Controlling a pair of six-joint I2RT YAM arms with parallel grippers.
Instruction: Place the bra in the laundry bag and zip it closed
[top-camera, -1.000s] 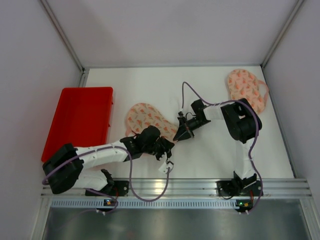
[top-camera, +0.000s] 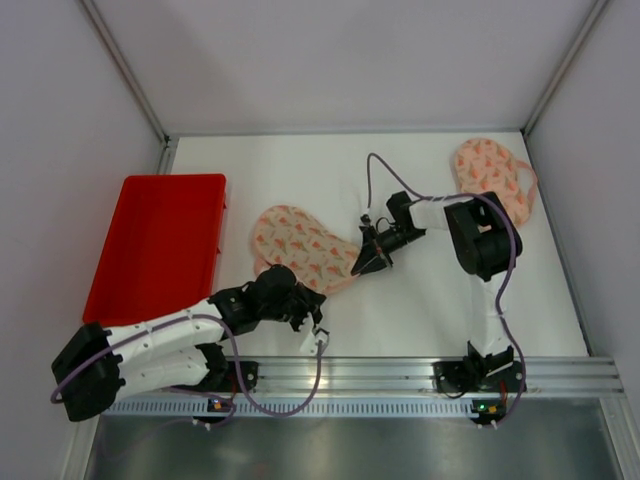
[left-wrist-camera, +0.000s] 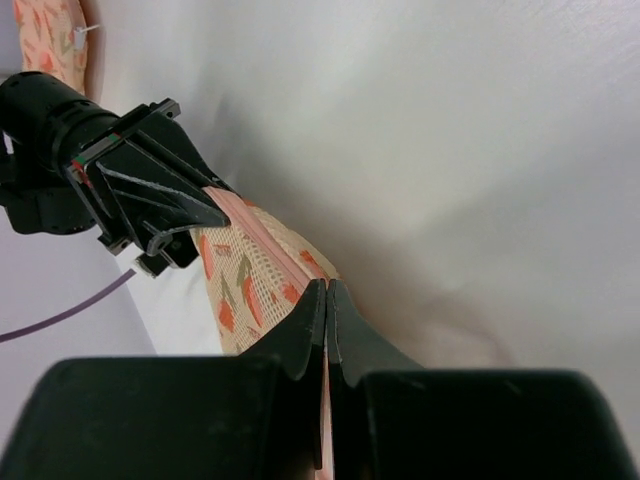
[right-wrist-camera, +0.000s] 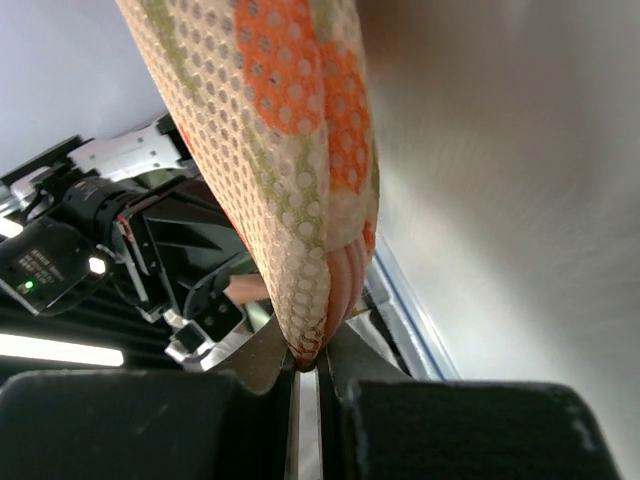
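Note:
A mesh laundry bag (top-camera: 310, 248) with an orange floral print lies at mid-table, a pink zipper strip (left-wrist-camera: 262, 238) along its near edge. My right gripper (top-camera: 357, 273) is shut on the bag's right corner, and the gathered mesh (right-wrist-camera: 300, 230) rises from between its fingertips in the right wrist view. At the bag's near edge, my left gripper (top-camera: 318, 302) is shut over the zipper line; whether a zipper pull sits between its fingers cannot be told. No bra shows in any view.
A red bin (top-camera: 160, 250) fills the table's left side. Another bag of the same print (top-camera: 490, 175) lies at the back right. Bare table (top-camera: 270, 165) shows behind the middle bag, and the metal rail (top-camera: 410, 370) runs along the front.
My left gripper has moved left and slightly toward the front along the bag's near edge, away from the right gripper. The right gripper has stayed nearly in place on the corner.

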